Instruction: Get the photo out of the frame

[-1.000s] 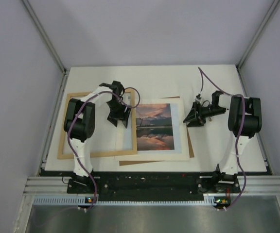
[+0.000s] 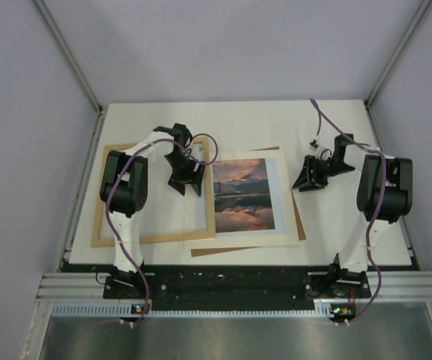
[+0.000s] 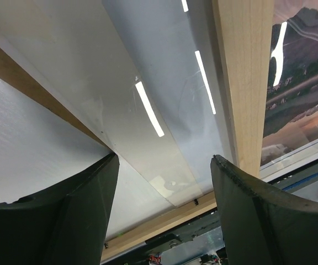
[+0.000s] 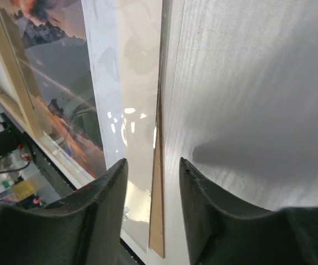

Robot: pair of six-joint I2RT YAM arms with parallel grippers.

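Note:
The photo (image 2: pixel 244 195), a mountain lake at sunset in a pale mat (image 2: pixel 285 202), lies flat with a brown backing board (image 2: pixel 300 217) askew beneath it. Its left part passes under the right rail of the wooden frame (image 2: pixel 210 191). In the left wrist view, the mat's pale strip (image 3: pixel 109 94) shows inside that rail (image 3: pixel 242 88). Above this strip my left gripper is open, fingers well apart. At the mat's right edge, my right gripper is open too; the mat edge and backing board (image 4: pixel 157 221) appear between its fingers, contact unclear.
The frame's opening (image 2: pixel 156 214) shows the white table on the left, partly covered by my left arm. Bare table (image 2: pixel 238 124) spans the back. At the front runs a dark edge (image 2: pixel 223 281) close to the frame and backing board.
My right gripper has moved right. The photo, mat and backing board have shifted slightly right, and the frame a little as well. My left arm looks almost still.

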